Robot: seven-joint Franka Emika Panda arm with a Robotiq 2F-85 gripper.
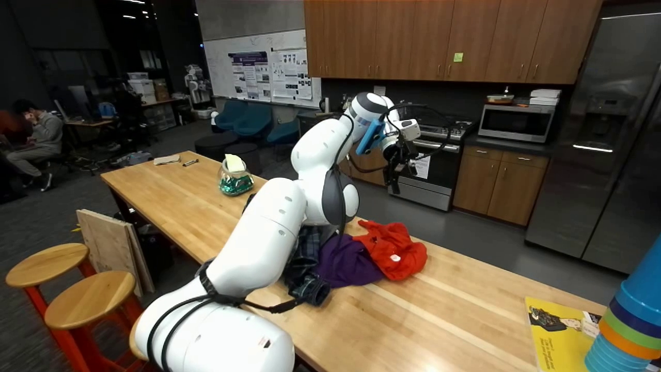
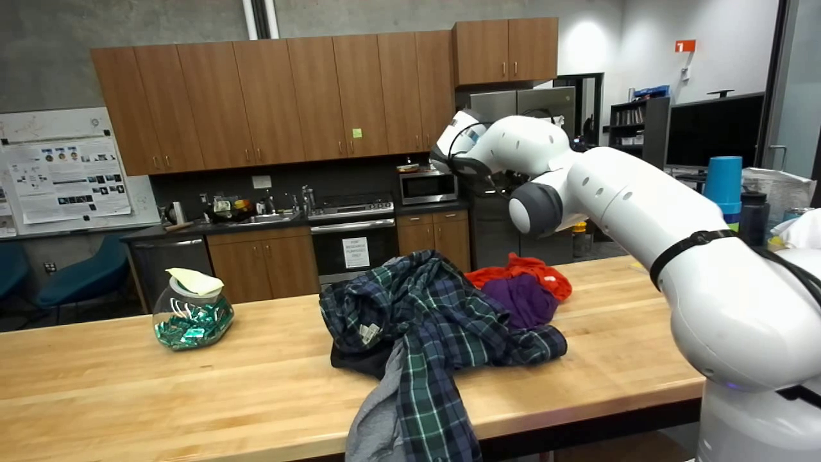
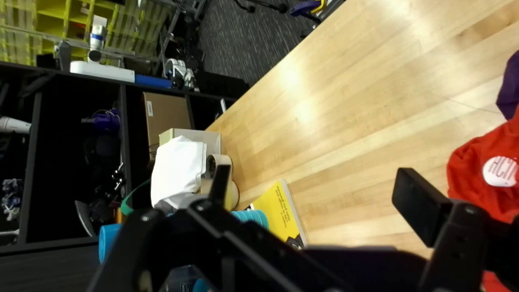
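Note:
High above the table's far side, my gripper (image 1: 404,175) hangs clear of everything. Wide apart in the wrist view, its black fingers (image 3: 422,207) have tabletop and a yellow book showing between them, so it is open. On the table, a red garment (image 1: 396,249) with a white round print lies bunched against a purple one (image 1: 350,260). Beside these, a dark green plaid shirt (image 2: 431,308) is heaped over black cloth. A grey sleeve (image 2: 378,416) hangs past the front edge with part of the plaid. In exterior view 1 my arm covers much of the plaid shirt.
A glass jar (image 2: 192,314) of green-wrapped items stands left of the clothes. A yellow book (image 1: 561,331) and stacked blue cups (image 1: 629,316) occupy the opposite end. Bare wooden table (image 1: 458,304) stretches between the red garment and the book.

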